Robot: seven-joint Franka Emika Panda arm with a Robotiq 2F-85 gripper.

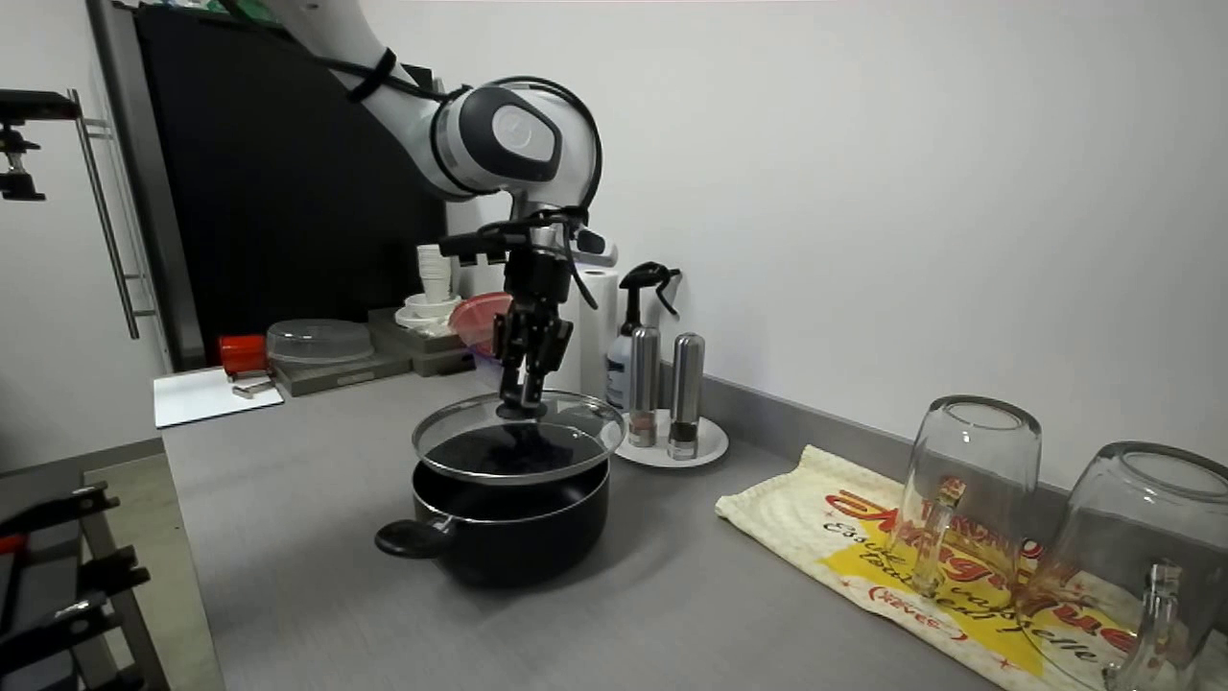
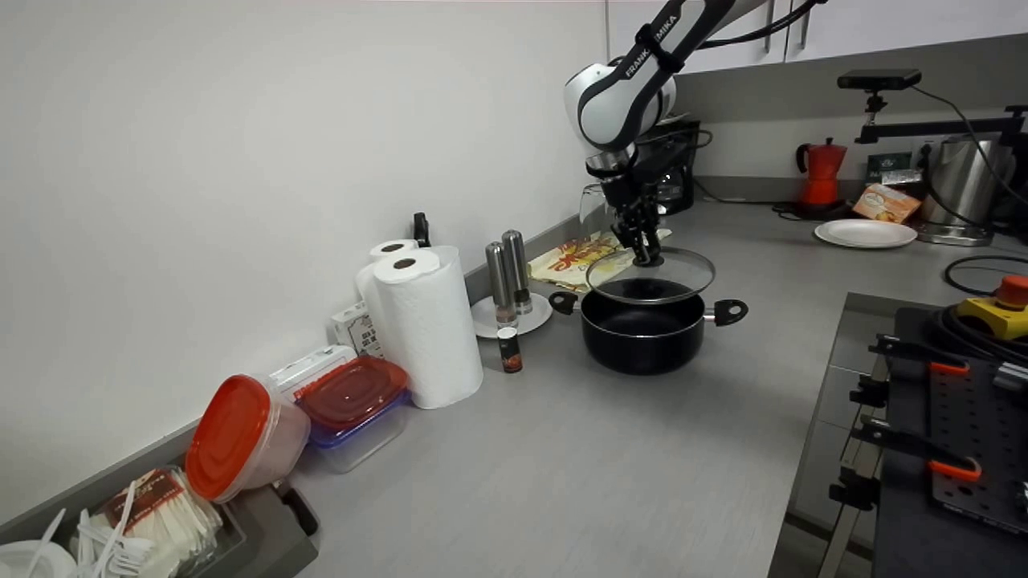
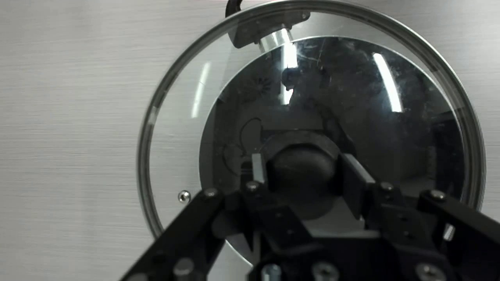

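A black two-handled pot (image 1: 518,541) stands on the grey counter. Just above it hangs the round glass lid (image 1: 460,451), apart from the rim and set a little off the pot's centre, towards the back in exterior view 1. My gripper (image 1: 524,405) is shut on the lid's black knob (image 3: 304,168), one finger on each side of it. In exterior view 2 the lid (image 2: 689,274) also hangs over the pot (image 2: 641,337), with an open gap below its near edge. From the wrist, the dark pot interior shows through the glass.
Two steel grinders (image 1: 686,397) on a white plate (image 1: 711,447) stand close behind the pot. A small spice jar (image 2: 508,350) and paper towel rolls (image 2: 429,332) are nearby. Two glass mugs (image 1: 967,495) rest on a yellow cloth (image 1: 806,507). The counter front is clear.
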